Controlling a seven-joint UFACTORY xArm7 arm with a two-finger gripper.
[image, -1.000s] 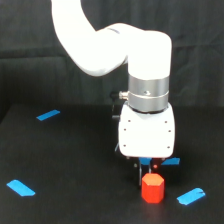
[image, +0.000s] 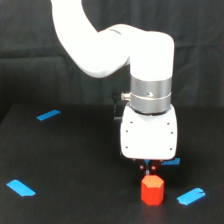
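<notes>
The white robot arm reaches down from the top, its gripper (image: 148, 168) low over the black table (image: 70, 180). A red hexagonal block (image: 152, 190) stands just below and in front of the gripper's dark fingers. The fingers are small and partly behind the white housing, so their opening is hard to tell.
Blue strips lie on the table at the left back (image: 49, 114), left front (image: 20, 187) and right front (image: 191, 195); another blue piece (image: 170, 161) is partly hidden behind the gripper. The left and centre of the table are mostly clear.
The arm and gripper have shifted very slightly to the right.
</notes>
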